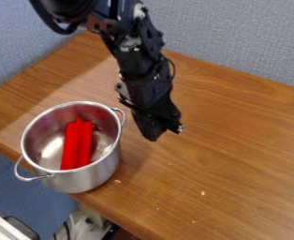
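Note:
My black gripper [162, 126] hangs over the wooden table just right of a steel pot, shut, with nothing visible between its fingers. The pot [103, 160] stands at the table's front left corner, with two loop handles. Inside it lies a red elongated object [77, 143], upright in the view along the pot's length.
The wooden table [225, 169] is clear to the right and behind the arm. Grey-blue walls border the back and left. Beyond the table's front left edge are the floor and some cables.

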